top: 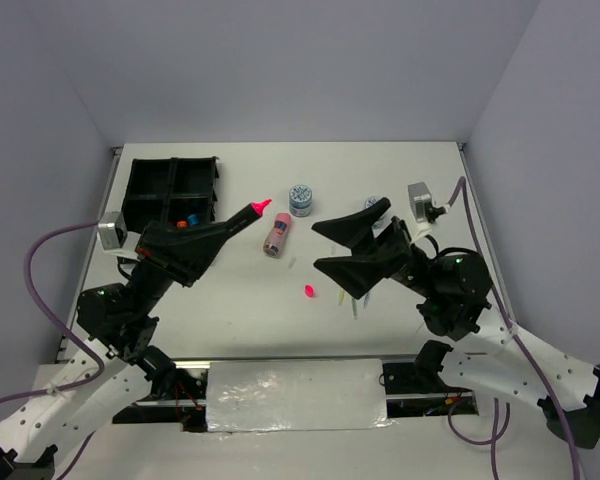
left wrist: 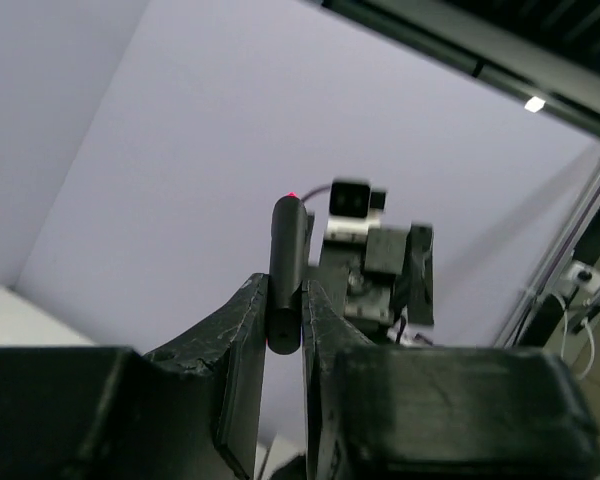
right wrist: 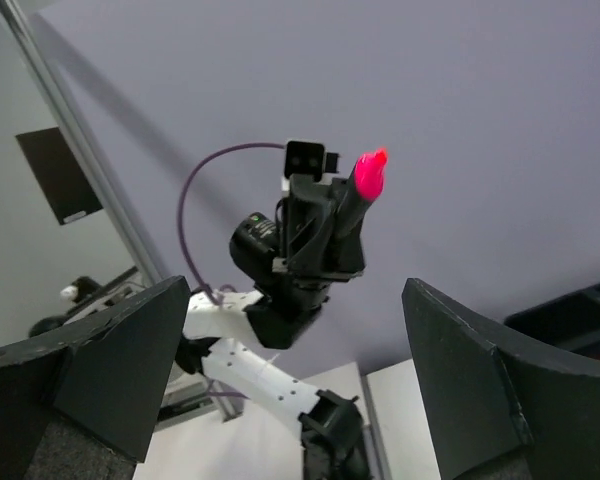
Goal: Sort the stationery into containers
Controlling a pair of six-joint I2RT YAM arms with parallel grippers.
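My left gripper is shut on a black marker [left wrist: 288, 245]. In the top view the marker [top: 242, 219] points up and to the right, its bright pink tip [top: 261, 206] bare; the right wrist view shows the same pink tip [right wrist: 370, 174]. Apart from it, over the right half of the table, my right gripper [top: 319, 247] stands wide open, empty between its fingers. A small pink piece, like a cap [top: 309, 291], lies mid-table. Several thin pens [top: 354, 307] lie beyond it to the right, partly under the right gripper.
A black compartment tray [top: 170, 180] stands at the back left, its front part hidden by my left arm; blue [top: 193, 219] and orange [top: 182, 224] items show there. A pink container [top: 276, 235] lies and a patterned jar [top: 300, 200] stands mid-table. Another jar [top: 372, 202] is partly hidden.
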